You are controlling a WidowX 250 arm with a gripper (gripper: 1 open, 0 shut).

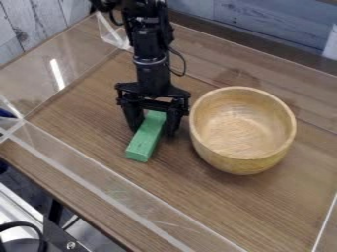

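A black robot arm (pixel 150 59) reaches down from the top middle. Its gripper (pixel 153 116) is low at the upper end of a green block (pixel 142 144), which lies lengthwise on the wooden table. The dark fingers are around or beside that end; whether they are closed on it cannot be told. A pale wooden bowl (pixel 241 133) stands just right of the gripper, close to it.
The wooden table (pixel 235 219) has free room at the front right and left of the block. Its left edge has a clear strip, with cables and a metal frame beyond at the lower left. A pale wall runs along the back.
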